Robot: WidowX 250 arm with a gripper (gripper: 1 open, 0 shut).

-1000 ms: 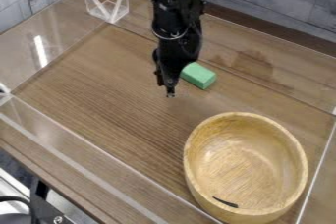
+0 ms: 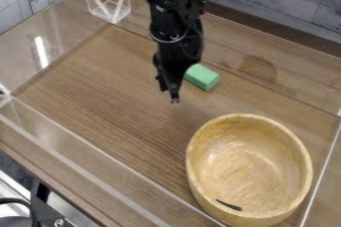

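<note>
The black arm reaches down from the top centre, its gripper [image 2: 170, 90] hanging low over the middle of the wooden table. A green block [image 2: 201, 77] lies just to the right of the gripper, partly beside the arm. The fingers look close together, with nothing visible between them, though they are small in this view.
A large yellow round container [image 2: 249, 166] fills the lower right and looks empty apart from a small dark mark near its near side. The left half of the table [image 2: 94, 102] is clear. Clear plastic pieces sit at the top left and left edge.
</note>
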